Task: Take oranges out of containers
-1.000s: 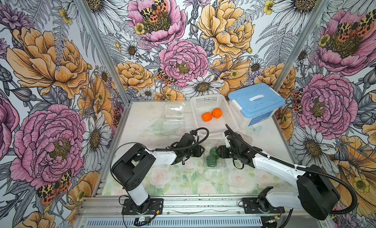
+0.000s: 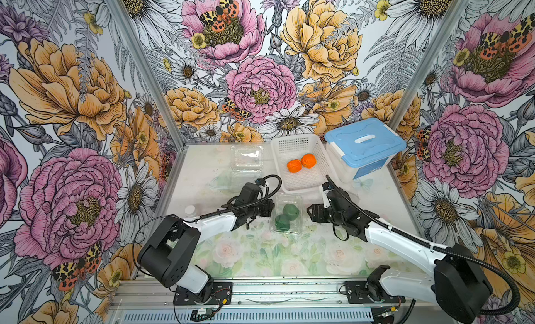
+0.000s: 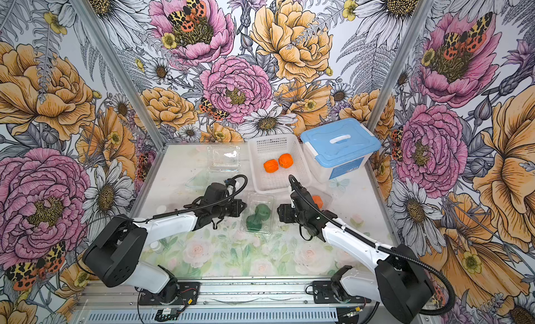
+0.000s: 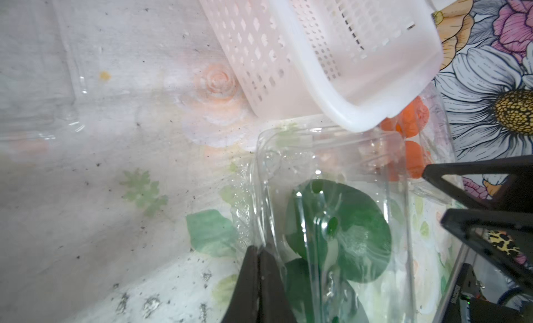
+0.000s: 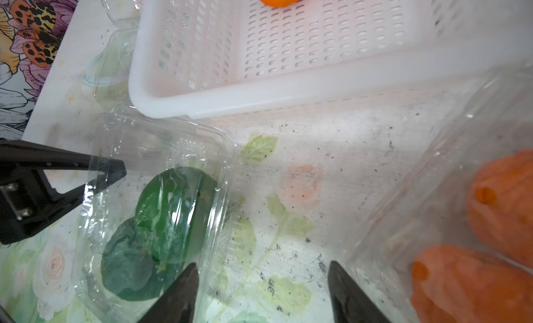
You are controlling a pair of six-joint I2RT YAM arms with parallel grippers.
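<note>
A clear plastic container [image 2: 287,214] holding two green fruits [image 5: 176,206] lies between my grippers. My left gripper is shut at its side wall, apparently on the thin rim. My right gripper stands open on the other side, nothing between its fingers. Two oranges [image 2: 301,163] sit in the white basket [image 5: 333,84] behind. Another clear container [image 5: 399,206], right of my right gripper, holds orange fruits [image 5: 472,292]; the right arm hides most of it in the top views.
An empty clear container [image 2: 247,158] stands at the back left. A white box with a blue lid [image 2: 365,140] sits at the back right, beside the basket. The table's front [image 2: 234,254] is clear.
My left gripper has moved left and slightly back, and the container with the green fruits shifted along with it. The right gripper has barely moved and now stands clear of that container.
</note>
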